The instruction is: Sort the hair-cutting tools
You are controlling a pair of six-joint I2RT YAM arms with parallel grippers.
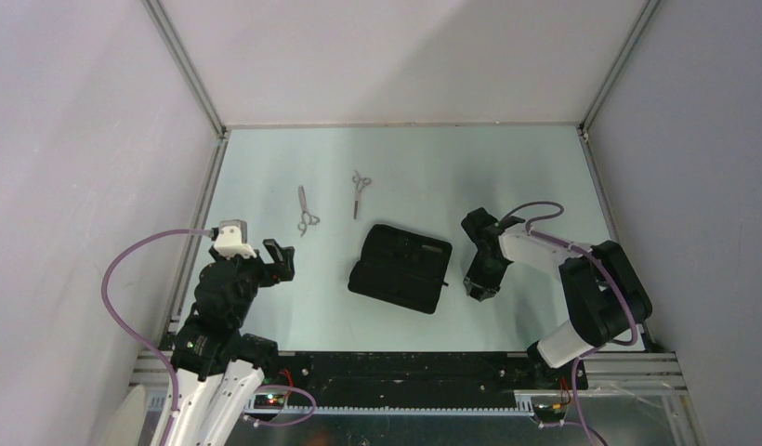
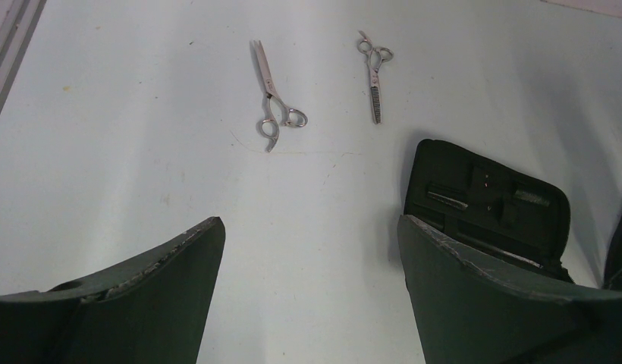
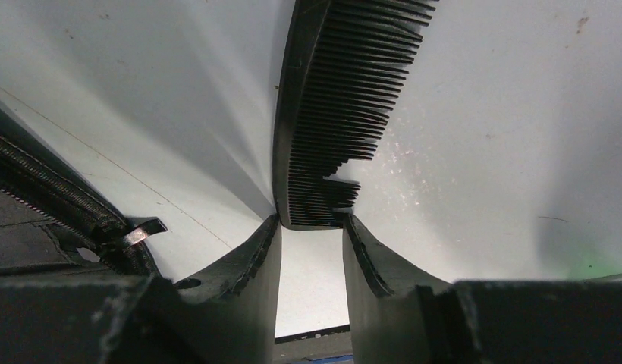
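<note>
In the right wrist view a black comb [image 3: 300, 114] lies over the pale table, teeth facing right. Its near end sits between the fingertips of my right gripper, which stand about a comb's width apart at its two edges; whether they clamp it is unclear. From the top the arm hides the comb. An opened black case [image 1: 400, 269] lies left of that gripper. Two pairs of scissors rest beyond it: plain scissors [image 2: 270, 89] and toothed thinning scissors [image 2: 375, 76]. My left gripper is open and empty, above bare table.
A zipper pull [image 3: 145, 230] sticks out from the case's edge near my right gripper. Walls enclose the table's left, right and far sides. The table's far right [image 1: 507, 167] is clear, as is the area between the left gripper and the scissors.
</note>
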